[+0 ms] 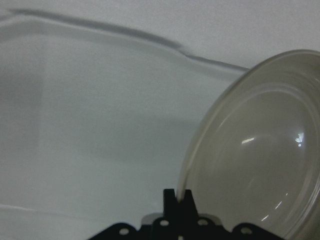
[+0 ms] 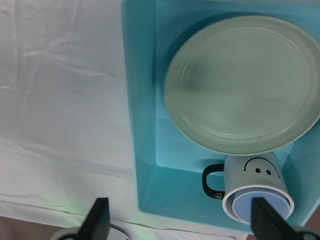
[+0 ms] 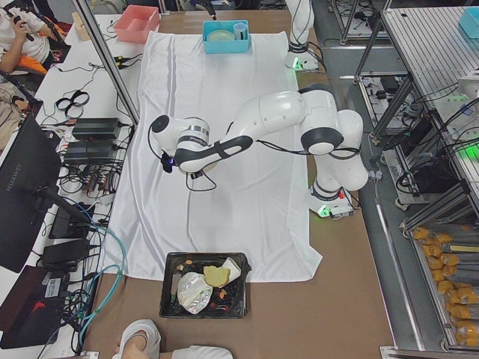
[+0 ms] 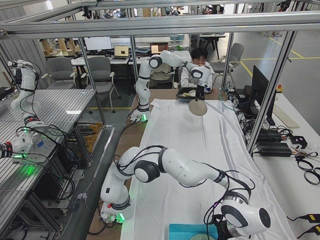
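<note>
My left gripper is shut on the rim of a beige plate (image 1: 250, 150); in the camera right view this plate (image 4: 197, 107) hangs over the white cloth, just in front of the black tray (image 3: 168, 299). My right gripper is open above the cloth at the edge of a light blue bin (image 2: 140, 125), with nothing between its fingers. The bin holds a sage plate (image 2: 242, 80) and a white mug (image 2: 255, 170) with a drawn face, standing upright with a pale blue item inside.
The black tray holds a yellow sponge (image 3: 217, 276), a crumpled white item (image 3: 194, 292) and scraps. A red bin (image 3: 137, 26) stands on the side table. The middle of the cloth (image 4: 200, 140) is clear. A seated person (image 4: 197, 65) is beyond the tray.
</note>
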